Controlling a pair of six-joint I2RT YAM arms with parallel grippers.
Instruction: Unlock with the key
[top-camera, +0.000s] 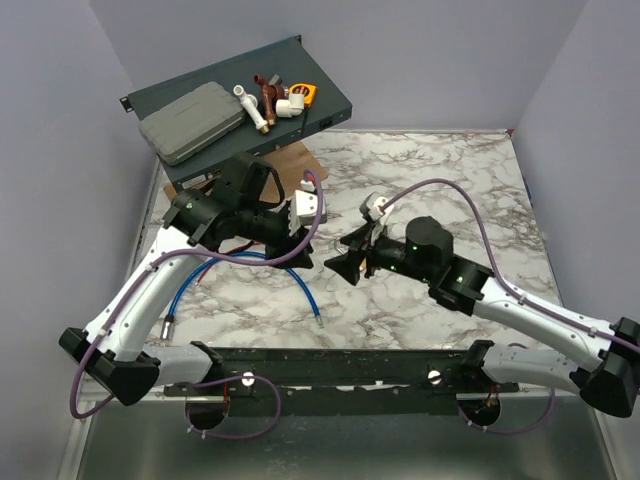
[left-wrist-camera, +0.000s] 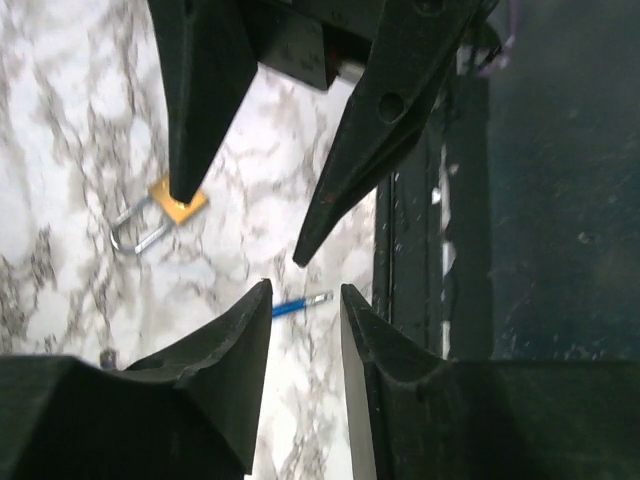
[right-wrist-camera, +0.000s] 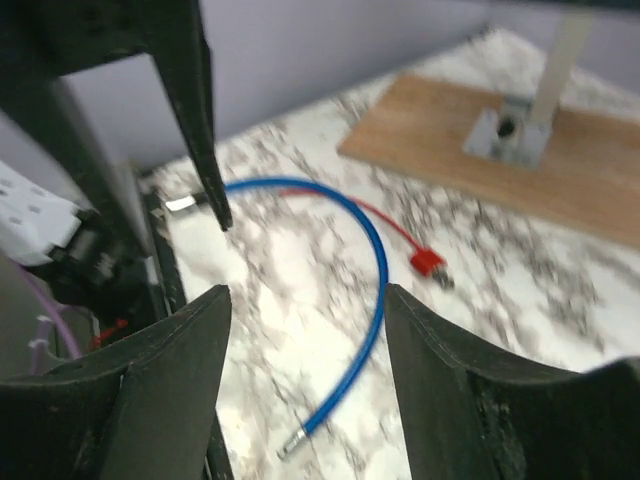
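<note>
A padlock (left-wrist-camera: 187, 207) with a brass body and a steel U-shaped shackle lies on the marble surface in the left wrist view; whether the shackle is unlocked cannot be told. From the top it is mostly hidden under my right gripper (top-camera: 335, 256). That gripper's fingers point left and stand apart, with nothing visible between them. Facing it from the left is my left gripper (top-camera: 301, 258), its tips a short way off. In its own wrist view, the left gripper's fingers are spread with an empty gap. No key can be made out in any view.
A blue hose (top-camera: 305, 293) curves over the marble on the left, near a red cable with a red connector (right-wrist-camera: 427, 262). At the back, a dark shelf (top-camera: 325, 100) carries a grey case (top-camera: 192, 122) and pipe fittings. The marble on the right is mostly clear.
</note>
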